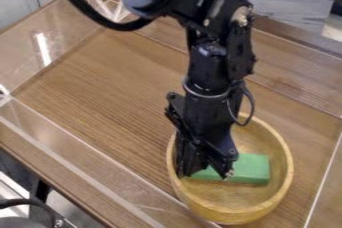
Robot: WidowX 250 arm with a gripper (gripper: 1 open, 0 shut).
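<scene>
My black gripper point(195, 162) reaches down to the left rim of a round yellow bowl point(234, 208) at the lower right. A green block point(249, 169) lies inside the bowl, partly hidden behind the gripper. The fingertips are dark and overlap one another in this view, so whether anything is between them cannot be seen.
A wooden table point(80, 102) fills most of the view, with clear space to the left and behind. A pale plank surface point(287, 2) stands at the back right, and a dark cable point(30, 204) shows at the lower left.
</scene>
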